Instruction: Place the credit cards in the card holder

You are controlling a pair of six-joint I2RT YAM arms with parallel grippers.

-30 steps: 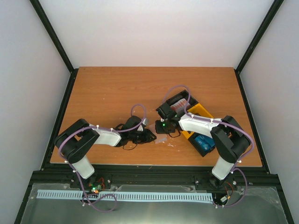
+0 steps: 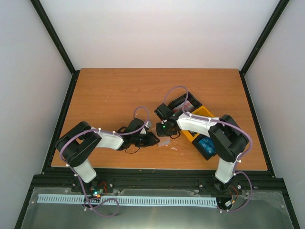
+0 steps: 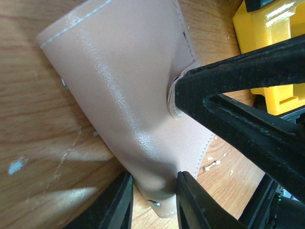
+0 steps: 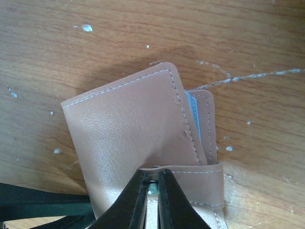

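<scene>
The pink-beige leather card holder (image 4: 121,129) (image 3: 119,76) lies on the wooden table, with a blue edge of a card (image 4: 194,107) showing inside at its right side. My left gripper is shut on the holder's lower end. My right gripper is shut on the holder's strap at its metal snap. In the top view both grippers meet over the holder near the table's middle, largely hiding it.
A black and yellow box with compartments (image 2: 200,111) stands right of the grippers, under the right arm, holding blue and other items. The back and left of the table are clear.
The right arm has shifted slightly left and up in the top view over the last second. The left arm looks unchanged.
</scene>
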